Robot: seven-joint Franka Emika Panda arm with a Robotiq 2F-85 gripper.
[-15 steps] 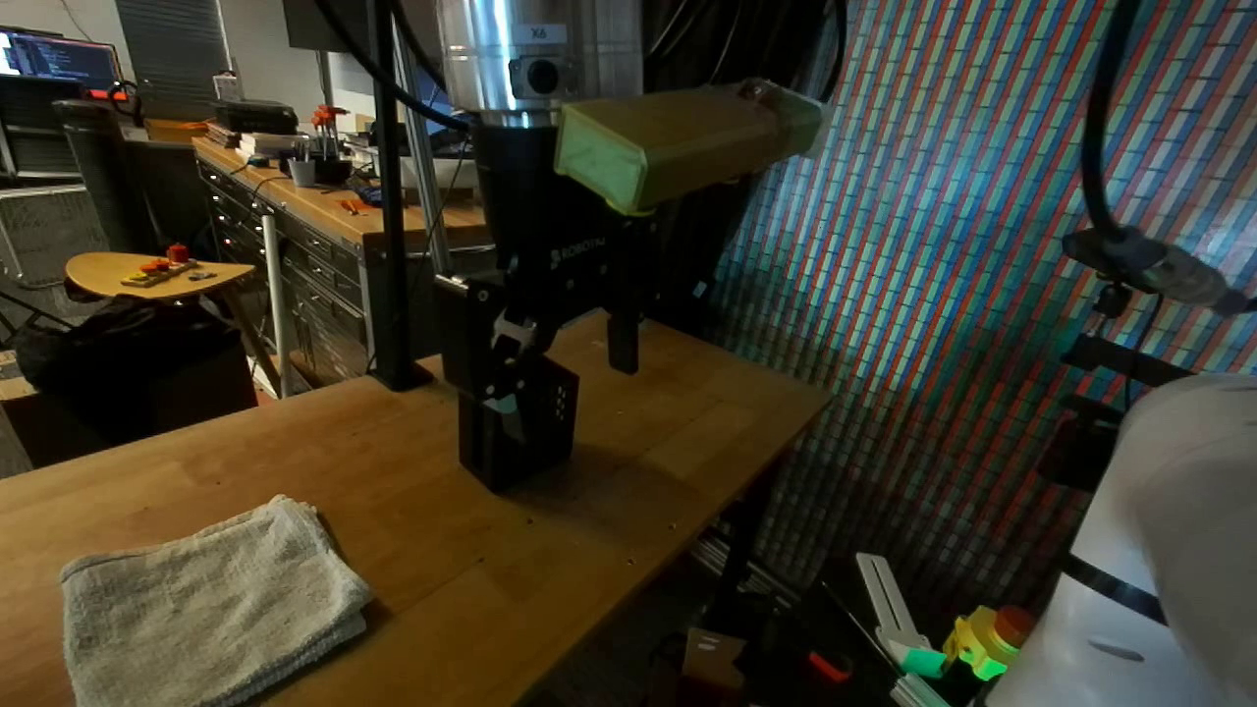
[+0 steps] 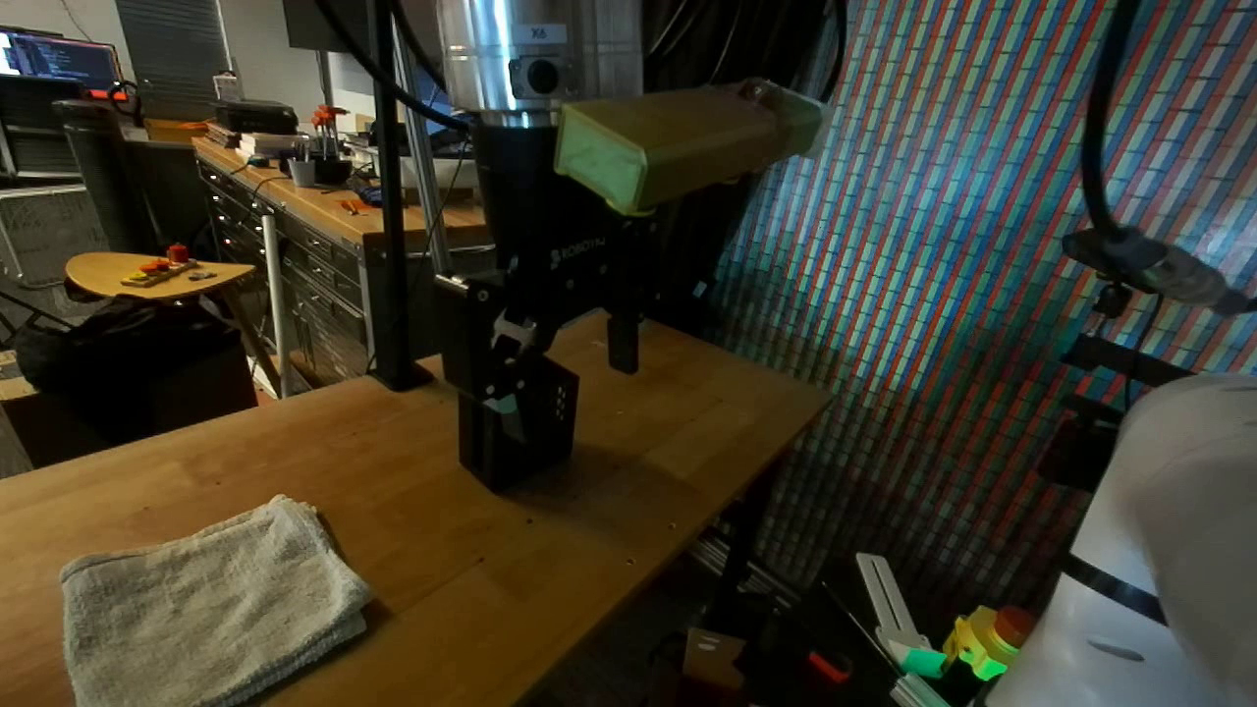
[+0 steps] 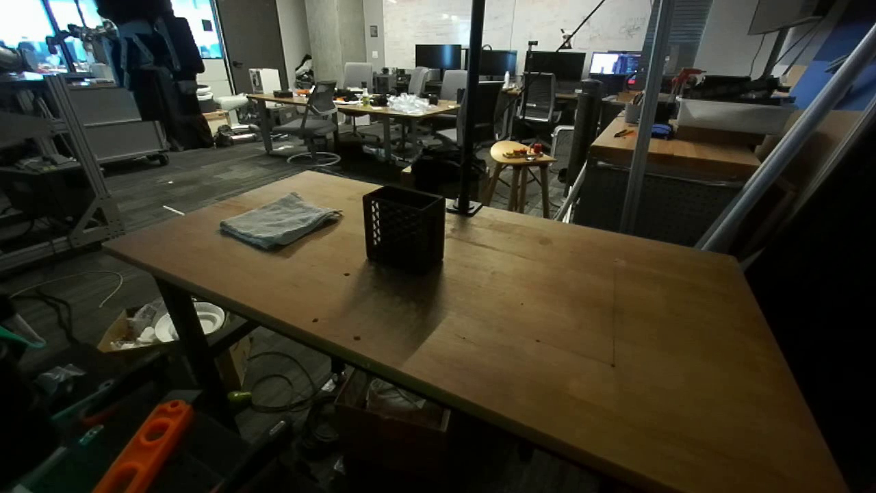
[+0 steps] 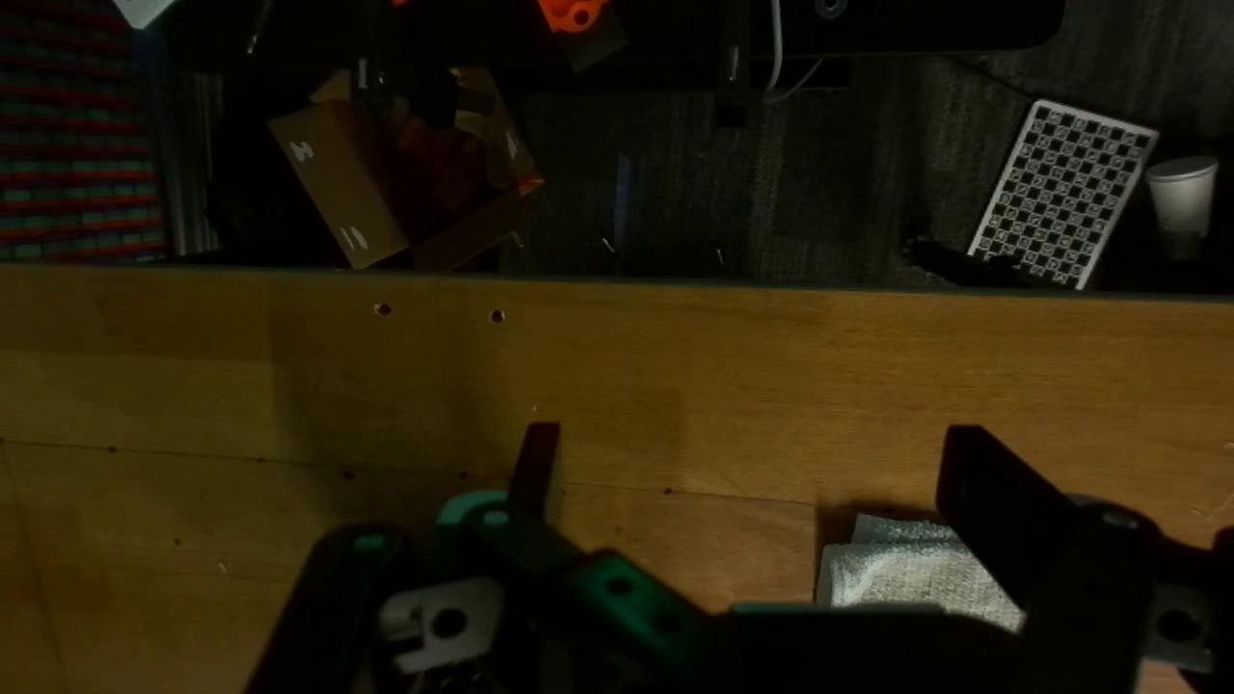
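In exterior view 1 my gripper [image 2: 566, 379] hangs above the table, its fingers wide apart. The wrist view likewise shows the gripper open, with bare wood and an edge of the towel visible between the fingertips. A small black crate [image 3: 404, 230] with perforated sides stands upright on the wooden table; from exterior view 1 the crate [image 2: 554, 412] lies partly behind one finger. They do not touch. A folded grey-green towel [image 2: 212, 601] rests flat on the table, apart from the crate. In the wrist view the towel [image 4: 914, 578] is partly covered by the right finger.
Much of the wooden tabletop [image 3: 567, 304] is clear. A black post [image 2: 389, 212] rises from the table's edge near the crate. Past the opposite edge, a cardboard box [image 4: 347, 179] sits below table height. A cabinet worktop [image 2: 336, 212] stands beyond the table.
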